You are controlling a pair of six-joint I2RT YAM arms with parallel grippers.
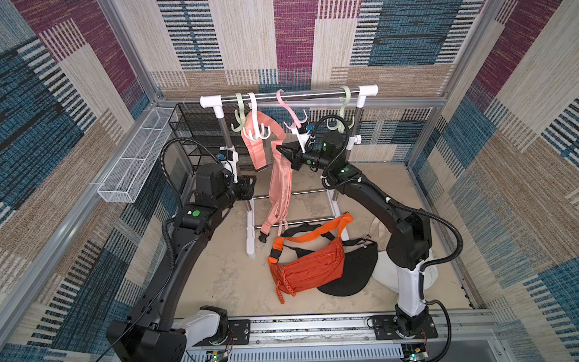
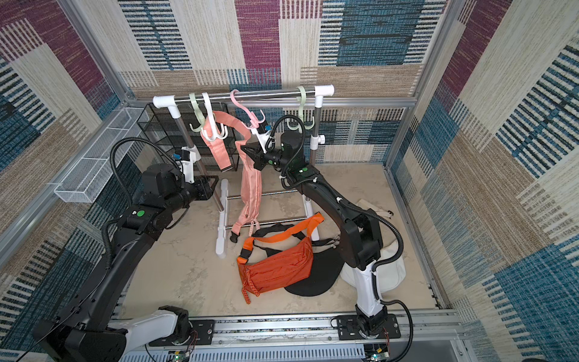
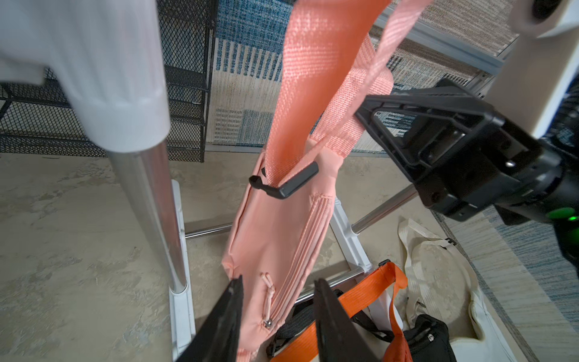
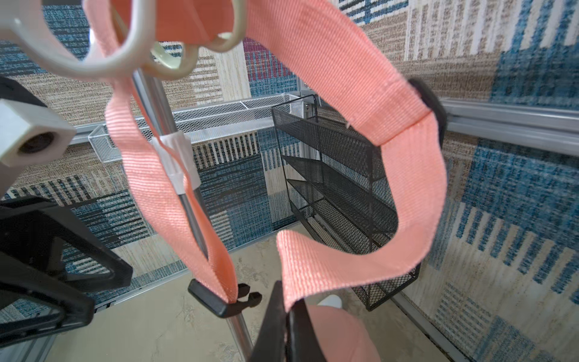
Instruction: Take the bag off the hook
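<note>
The pink bag (image 1: pixel 279 190) hangs lengthwise below the rail, its body lower end near the orange bag. Its strap (image 1: pixel 267 122) loops up behind the white hook (image 1: pixel 253 114) and beside a pale green hook (image 1: pixel 240 111). A loose strap end with a black buckle (image 3: pixel 283 182) dangles nearby. My right gripper is shut on the pink strap, to the right of the white hook. My left gripper stands with its fingers apart and nothing between them, left of the bag. Where the strap bears on the hooks is partly hidden.
A pink hook (image 1: pixel 290 111) tilts against the right wrist; another green hook (image 1: pixel 343 108) hangs farther right. Orange (image 1: pixel 310 268), black (image 1: pixel 355 271) and white (image 1: pixel 389 271) bags lie on the floor. A white wire basket (image 1: pixel 135 157) is at the left wall.
</note>
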